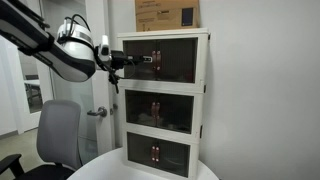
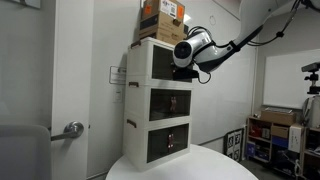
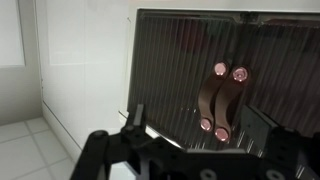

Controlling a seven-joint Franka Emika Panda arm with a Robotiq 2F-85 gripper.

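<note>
A white cabinet (image 1: 206, 100) of three stacked units stands on a round white table, its dark double doors shut. My gripper (image 1: 146, 60) is in front of the top unit's doors (image 1: 178, 60), near their handles. In the wrist view, two curved brown handles (image 3: 208, 100) with pinkish screw heads appear side by side near the seam of the dark, ribbed doors. The gripper is open there, one finger toward each side of the handle pair. Whether the fingers touch anything cannot be told. From the second exterior view, the gripper (image 2: 186, 73) is partly hidden behind the arm.
Cardboard boxes (image 1: 167, 15) lie on top of the cabinet. A grey chair (image 1: 60, 132) stands to its left, beside a door with a lever handle (image 1: 97, 112). The white table (image 2: 205, 166) has bare room in front of the cabinet.
</note>
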